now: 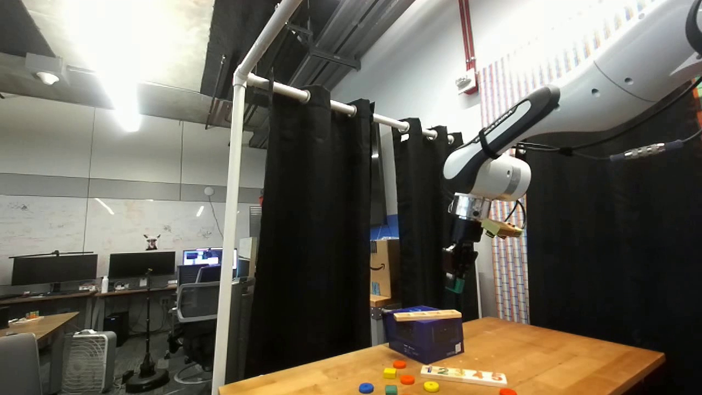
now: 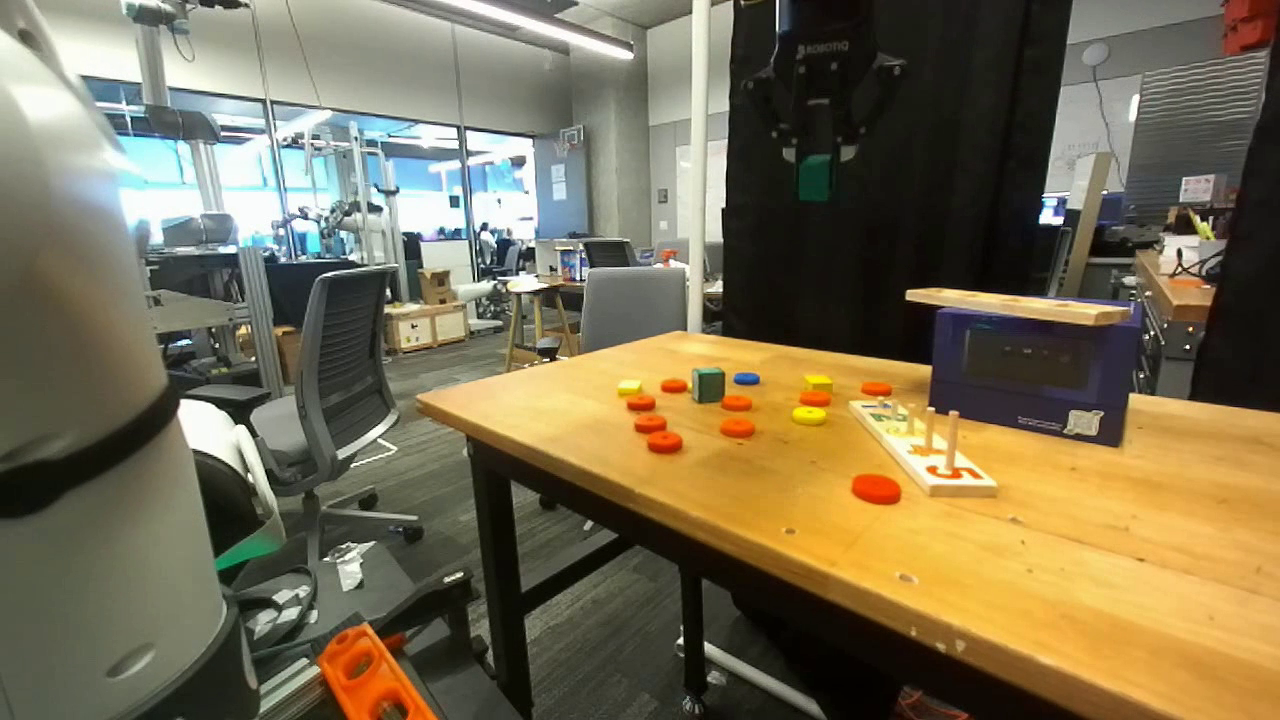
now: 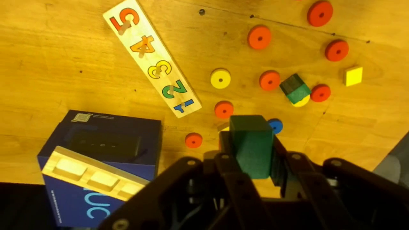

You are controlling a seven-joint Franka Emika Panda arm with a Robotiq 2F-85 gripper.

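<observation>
A green block (image 3: 253,149) is clamped in my gripper, which is shut on it. In the second exterior view the gripper (image 2: 819,156) hangs high over the table with the green block (image 2: 815,178) below its fingertips. Another green block (image 2: 708,384) rests on the table, partly over a yellow disc (image 3: 302,101) in the wrist view. The wooden number board (image 3: 153,57), marked 1 to 5, has upright pegs and bare numerals.
A dark blue box (image 2: 1026,372) stands at the table's back, a slotted wooden strip (image 2: 1020,305) lying across its top. Several red discs (image 2: 737,427), a blue disc (image 2: 746,378) and yellow blocks (image 2: 817,384) are scattered around. The table's near right side (image 2: 1128,564) is bare.
</observation>
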